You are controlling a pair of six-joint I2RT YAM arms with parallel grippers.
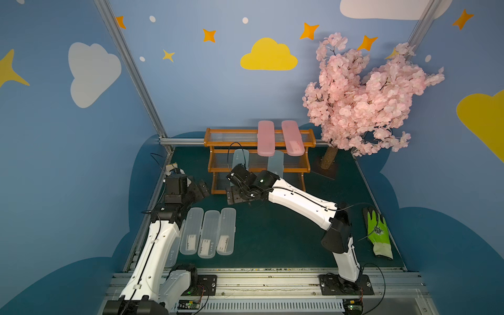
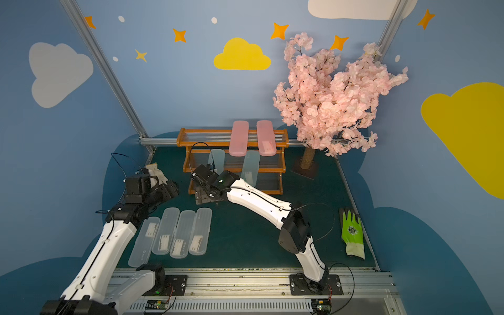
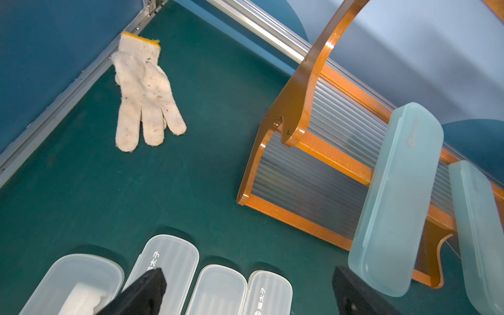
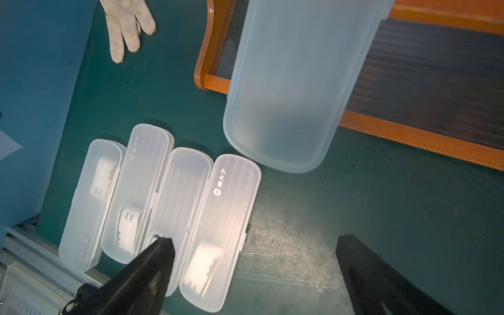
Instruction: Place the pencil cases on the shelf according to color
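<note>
A wooden three-tier shelf (image 1: pixel 258 138) holds two pink cases (image 1: pixel 265 137) on top and two blue cases (image 2: pixel 250 167) below. Several clear cases (image 1: pixel 226 231) lie side by side at the front left. My left gripper (image 1: pixel 202 191) hangs left of the shelf, above the clear cases' far ends; in its wrist view the fingertips are spread with nothing seen between them. My right gripper (image 1: pixel 234 194) is open in front of the shelf's lower left, near a blue case (image 4: pixel 302 78), with nothing between its fingers.
A white glove (image 3: pixel 144 89) lies left of the shelf. A green glove (image 1: pixel 378 232) lies at the front right. A blossom tree (image 1: pixel 362 105) stands behind right. The front middle of the mat is clear.
</note>
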